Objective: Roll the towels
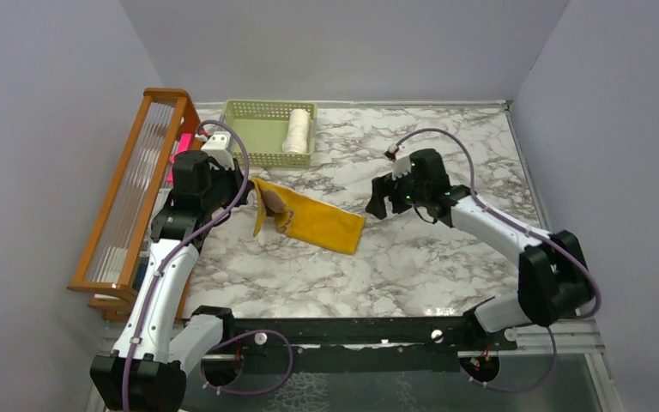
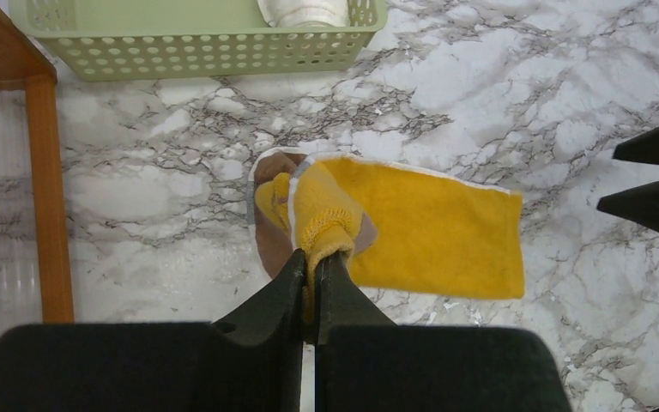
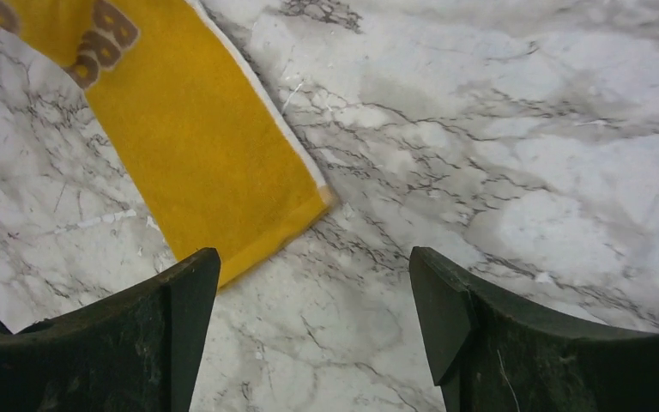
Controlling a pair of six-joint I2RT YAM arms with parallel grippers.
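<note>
A yellow towel point(image 1: 324, 227) with a brown print lies partly flat on the marble table, its right end spread out. The towel's left end is raised and bunched, with my left gripper shut on it. In the right wrist view, the flat end of the towel point(image 3: 214, 154) ends just ahead of my right gripper, which stands open with bare table between its fingers. From above, my right gripper point(image 1: 376, 206) is a little to the right of the towel's right edge, not touching it.
At the back left stands a green basket point(image 1: 262, 160) holding a rolled white towel point(image 1: 298, 131). A wooden rack point(image 1: 124, 193) borders the left side. The table's right half is clear apart from my right arm.
</note>
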